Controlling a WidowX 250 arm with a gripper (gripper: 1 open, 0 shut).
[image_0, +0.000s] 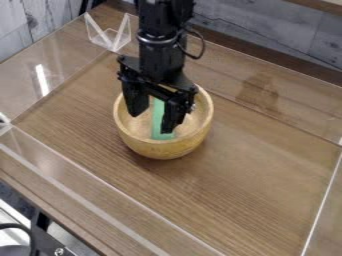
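My black gripper hangs low over a wooden bowl in the middle of the view, its fingers spread open and reaching inside the rim. A green block lies in the bowl between and behind the fingers, partly hidden by them. Whether the fingertips touch it I cannot tell.
The wooden table is clear around the bowl, with wide free room to the right and front. Its back edge and a pale wall are at the top. A dark cable shows at the lower left corner.
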